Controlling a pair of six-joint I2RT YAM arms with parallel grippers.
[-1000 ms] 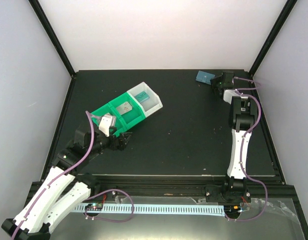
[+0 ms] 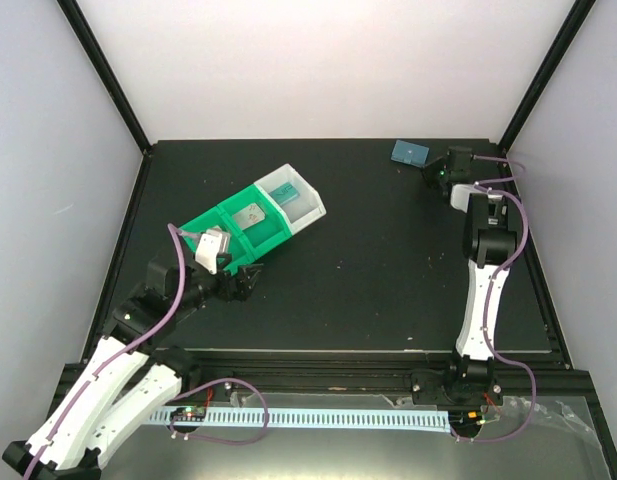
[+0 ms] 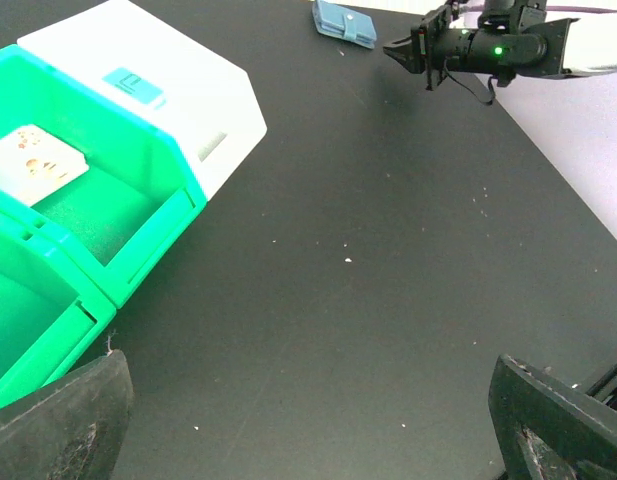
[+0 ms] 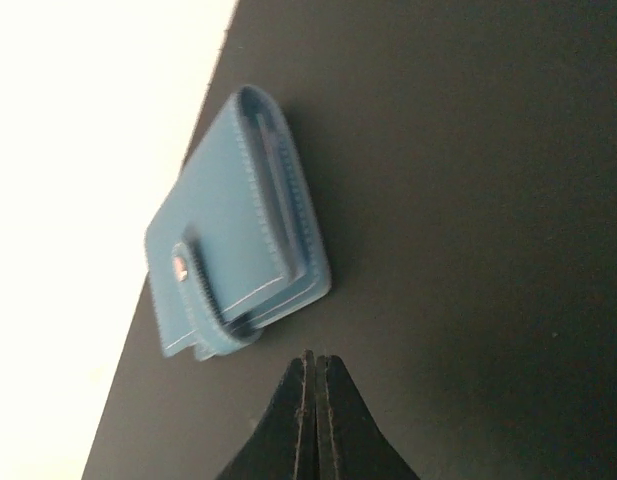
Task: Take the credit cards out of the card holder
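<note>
A blue card holder [image 2: 410, 153] lies at the back of the table, right of the middle, by the rear wall. In the right wrist view the holder [image 4: 218, 235] is folded, its strap snapped over the edge. My right gripper is shut with nothing between its fingers, its tips a little apart from the holder's near corner. No separate card shows beside the holder. My left gripper stands wide open and empty near the bin at the left.
A green two-part bin [image 3: 148, 250] with a white compartment [image 3: 223, 95] joined on stands at the left. One pale card [image 3: 33, 165] lies in a green compartment, a teal-marked one [image 2: 285, 193] in the white. The table's middle is clear.
My right gripper drew back to the right, off the holder. The left arm has barely moved.
</note>
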